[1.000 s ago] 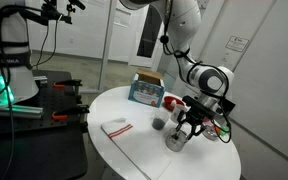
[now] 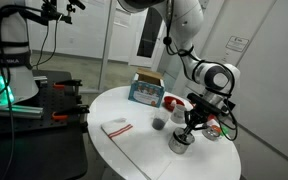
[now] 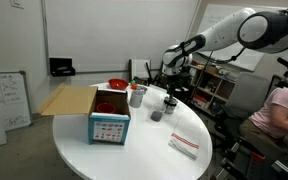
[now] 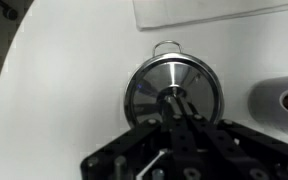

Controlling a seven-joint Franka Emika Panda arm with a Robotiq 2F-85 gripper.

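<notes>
A round metal pot with a shiny lid fills the middle of the wrist view, and a small wire loop shows at its rim. From the side, the pot stands upright on the white table, and it also appears small in the second exterior view. My gripper is shut and points down over the middle of the lid. The fingertips are at or just above the pot's top. Whether they touch the lid's knob is hidden, and nothing clearly shows between them.
Close beside the pot stand a clear cup and a white mug. A red bowl and an open cardboard box are farther off. A folded cloth lies on the table, whose near part is clear.
The pot's top looks darker in exterior view 1 than before. My arm has shifted only slightly, staying over the pot. The other objects have not moved.
</notes>
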